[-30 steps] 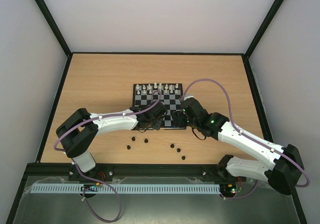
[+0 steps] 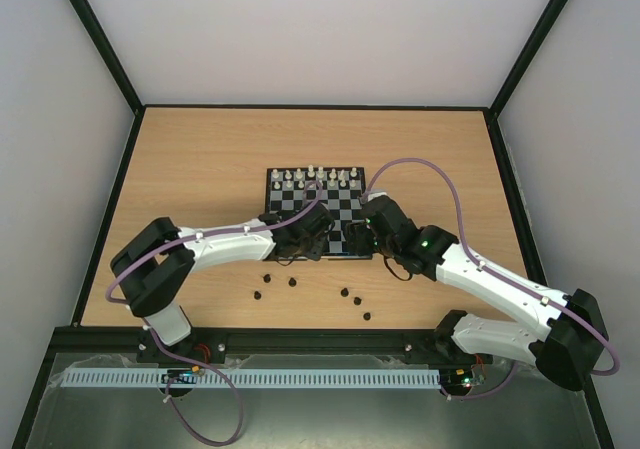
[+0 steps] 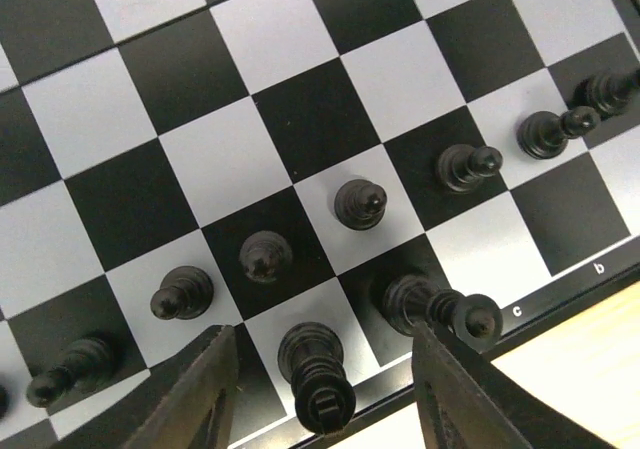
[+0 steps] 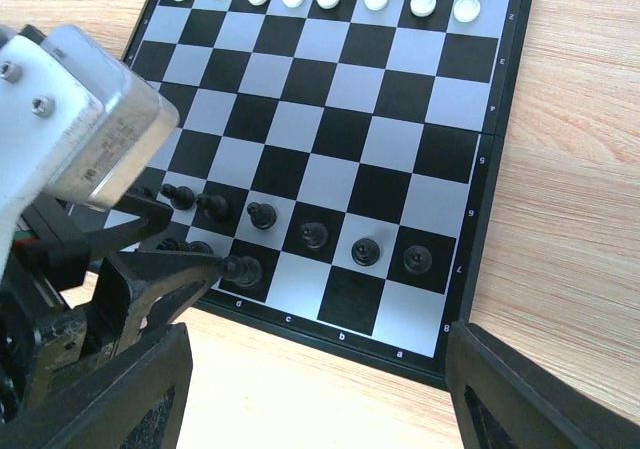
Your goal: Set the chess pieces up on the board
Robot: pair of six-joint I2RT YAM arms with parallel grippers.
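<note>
The chessboard [image 2: 342,231] lies mid-table, with white pieces [image 2: 311,175] standing along its far side. A row of black pawns [image 4: 315,234] stands near its front edge. My left gripper is open over the near-edge row, its fingers [image 3: 208,394] apart on either side of a tall black piece [image 3: 312,354]; a gap shows on both sides. Beside that stands another tall black piece [image 3: 425,304]. My right gripper hovers off the near right part of the board, open with nothing between its fingers. Near-edge squares at the right are empty.
Several loose black pieces [image 2: 357,300] lie on the table in front of the board. In the right wrist view, the left arm's fingers [image 4: 165,269] cover the board's near left part. The table behind the board [image 2: 300,134] is clear.
</note>
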